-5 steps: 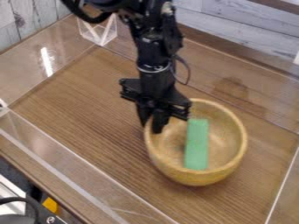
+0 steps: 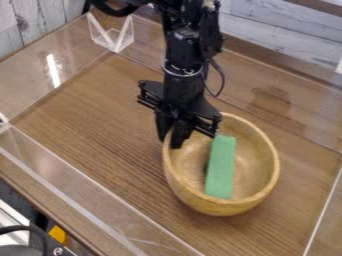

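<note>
My black gripper [image 2: 175, 129] reaches down from the top centre and is shut on the left rim of a tan bowl [image 2: 249, 197]. Inside the bowl lies a flat green block [image 2: 221, 165], lengthwise toward the viewer. The fingertips are partly hidden at the rim.
The wooden tabletop [image 2: 94, 125] is clear to the left of the bowl. A clear V-shaped plastic object [image 2: 111, 33] stands at the back left. Raised edges and walls border the back and sides, and black cables show at the lower left.
Over the last second the bowl, with the green block in it and my gripper on it, has moved left by a small amount.
</note>
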